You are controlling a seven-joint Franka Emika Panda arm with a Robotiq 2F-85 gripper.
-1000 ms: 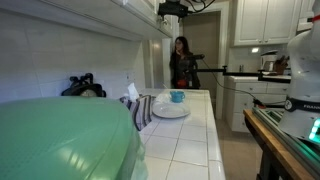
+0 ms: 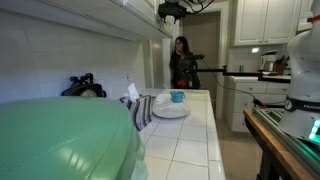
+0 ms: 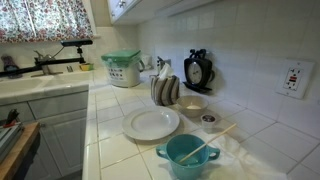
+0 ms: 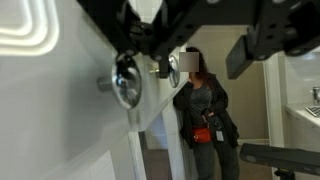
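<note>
High at the white upper cabinets, my gripper has its dark fingers apart, with nothing seen held between them. In exterior view 1 the gripper point(image 2: 172, 10) is small and dark beside the cabinet's lower edge. A shiny round knob point(image 4: 126, 80) on a white cabinet door point(image 4: 75, 110) lies close by the left finger in the wrist view. Whether they touch, I cannot tell. Farther off is a second knob point(image 4: 173, 70). Exterior view 2 does not show the gripper.
A person point(image 2: 183, 65) stands beyond the counter. On the tiled counter are a white plate point(image 3: 151, 123), a teal pot point(image 3: 188, 160) with a wooden stick, a bowl point(image 3: 190, 105), a striped holder point(image 3: 165, 91) and a green-lidded basket point(image 3: 123, 70). The counter's front strip is clear.
</note>
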